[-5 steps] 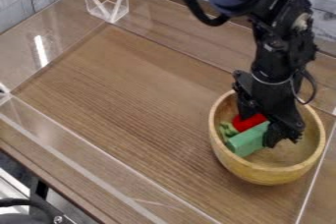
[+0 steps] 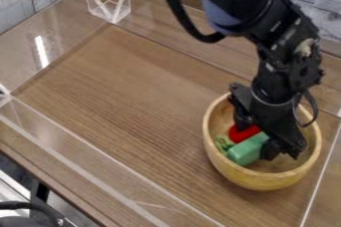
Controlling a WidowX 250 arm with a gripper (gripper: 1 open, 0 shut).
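A tan bowl (image 2: 226,174) sits at the right of the table, holding a red item (image 2: 242,131) and a green item (image 2: 246,151). My dark gripper (image 2: 269,135) reaches down into the bowl from above, over these items. Its fingers partly hide them; whether it grips either one cannot be told.
The wooden table is clear to the left and middle. A small clear plastic stand (image 2: 104,4) is at the top left. A dark cable lies at the lower left edge.
My gripper has shifted slightly within the bowl, and the green item and bowl have moved a little.
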